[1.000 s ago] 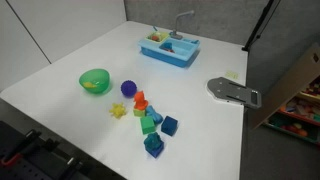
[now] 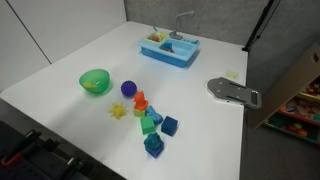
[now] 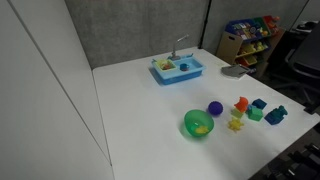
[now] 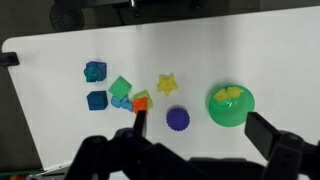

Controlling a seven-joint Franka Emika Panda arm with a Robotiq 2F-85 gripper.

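My gripper stands open high above the white table, its dark fingers wide apart with nothing between them. A green bowl (image 4: pixel 232 112) holds a small yellow piece (image 4: pixel 228 94). Beside the bowl lie a purple round piece (image 4: pixel 178 118) and a yellow star (image 4: pixel 167 84). Further left in the wrist view are an orange piece (image 4: pixel 140 103), a green block (image 4: pixel 120 87), a light blue piece (image 4: pixel 121 103), a dark blue cube (image 4: pixel 97 100) and a blue faceted piece (image 4: pixel 95 72). In the exterior views the gripper's fingers cannot be made out.
A light blue toy sink (image 2: pixel 170 49) with a grey tap and small items stands at the table's far side. A grey flat plate (image 2: pixel 234 92) lies near the right edge. Shelves with bins (image 3: pixel 246 42) stand off the table. Much of the tabletop is bare.
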